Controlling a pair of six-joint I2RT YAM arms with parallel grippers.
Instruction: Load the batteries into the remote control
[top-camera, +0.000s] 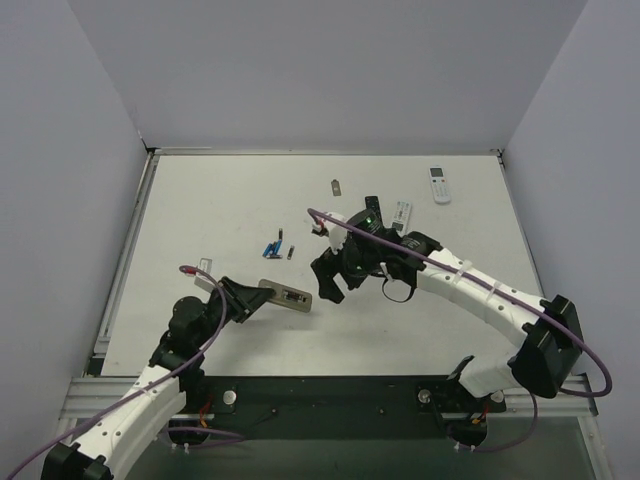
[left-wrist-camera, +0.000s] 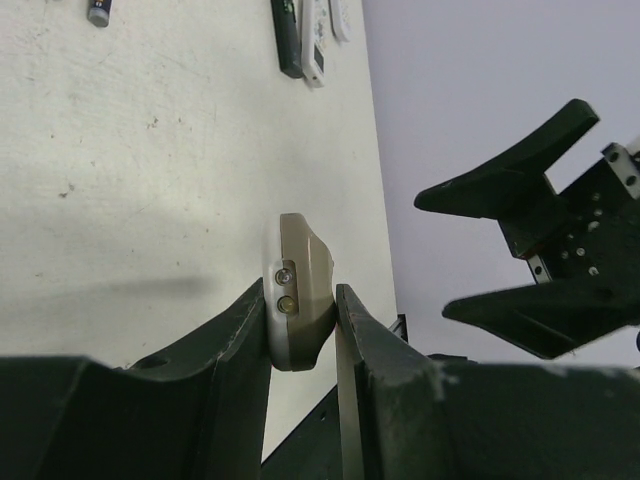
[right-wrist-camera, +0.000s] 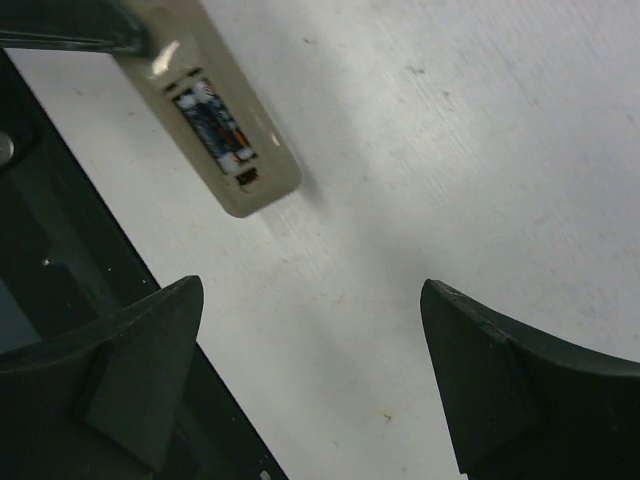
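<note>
My left gripper (top-camera: 258, 296) is shut on a beige remote (top-camera: 298, 300), held near the table's middle front; in the left wrist view its end (left-wrist-camera: 298, 300) sits between the fingers. The right wrist view shows batteries (right-wrist-camera: 210, 125) lying in its open compartment. My right gripper (top-camera: 328, 277) stands open just right of the remote, nothing between its fingers. Loose blue batteries (top-camera: 272, 250) and a dark cell (top-camera: 290, 252) lie on the table behind the remote.
At the back right lie a black remote (top-camera: 373, 207), a white remote (top-camera: 402, 214) and another white remote (top-camera: 438, 185). A small cover (top-camera: 336, 187) lies at the back. The front middle of the table (top-camera: 370, 340) is clear.
</note>
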